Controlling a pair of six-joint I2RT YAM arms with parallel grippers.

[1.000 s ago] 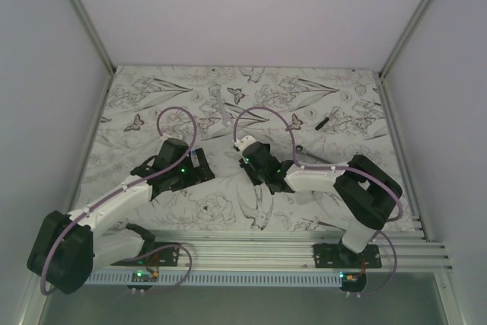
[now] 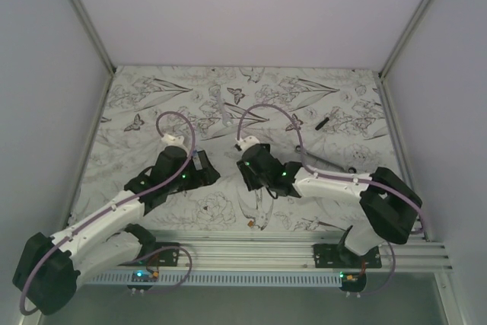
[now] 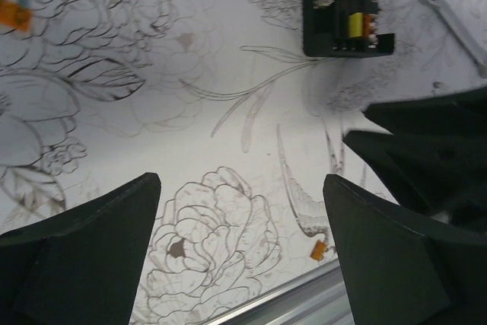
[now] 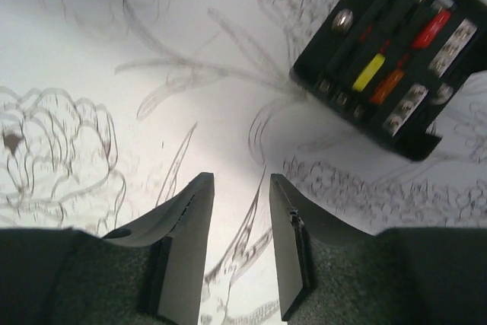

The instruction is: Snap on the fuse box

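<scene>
The fuse box [image 4: 384,58], a black holder with red, yellow and orange fuses, sits on the patterned surface, seen at upper right in both wrist views; from above it is mostly hidden under my right arm. My left gripper [image 2: 205,173] hangs left of it with fingers wide apart and empty. My right gripper is over bare surface just below and left of the box, its fingertips part way apart with nothing between them.
A wrench [image 3: 449,17] lies right of the box. A small dark bar [image 2: 322,122] rests at back right, a pale tool [image 2: 224,112] at back centre. The back of the surface is largely clear. A metal rail [image 2: 236,238] runs along the front edge.
Both arms have shifted toward the front over the last second, with their upper links lower in the top view. The grippers stay near the same places.
</scene>
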